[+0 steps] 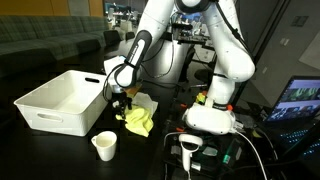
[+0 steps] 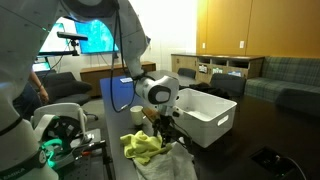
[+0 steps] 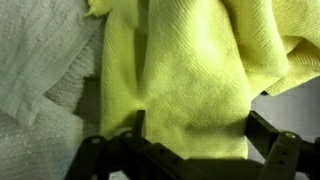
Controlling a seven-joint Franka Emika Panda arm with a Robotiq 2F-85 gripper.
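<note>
A crumpled yellow cloth lies on the dark table, partly over a grey-white cloth. Just above the yellow cloth, my gripper stands open, its two dark fingertips spread over the fabric in the wrist view. Nothing is gripped between them. Yellow folds fill most of that view, with the pale cloth along the left. From exterior view 2, the gripper is at the yellow cloth's edge; whether the fingertips touch it I cannot tell.
A white open bin stands beside the arm. Near the table's front is a white mug, also close to the yellow cloth. Dark cables lie on the table in exterior view 2.
</note>
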